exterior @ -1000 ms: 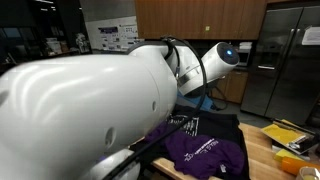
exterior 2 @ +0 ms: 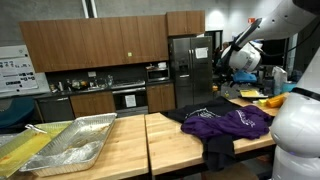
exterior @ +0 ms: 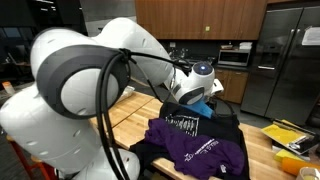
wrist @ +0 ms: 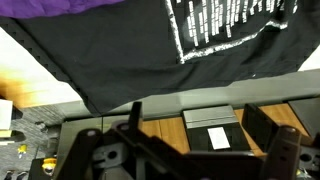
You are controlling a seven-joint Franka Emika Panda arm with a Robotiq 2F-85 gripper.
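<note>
A dark purple cloth [exterior: 205, 151] with pale print lies rumpled on the wooden table, a black cloth [exterior: 222, 122] spread behind and around it. In the wrist view the black cloth [wrist: 130, 72] fills the middle, with white printing at the top, and the purple cloth [wrist: 85, 18] shows at upper left. My gripper stands open in that view, its two fingers wide apart and no cloth visible between them. Exterior view 1 shows the wrist above the black cloth; the fingertips are hard to make out there, so contact cannot be judged.
On the table's right side are a yellow packet [exterior: 285, 134] and an orange object [exterior: 293, 163]. A foil tray [exterior 2: 72, 140] sits at the left in exterior view 2. Bare wooden tabletop [exterior 2: 125, 148] lies between tray and cloths. Kitchen cabinets and a fridge stand behind.
In exterior view 1 my wrist has moved lower and a little left, down toward the black cloth. The cloths look unchanged.
</note>
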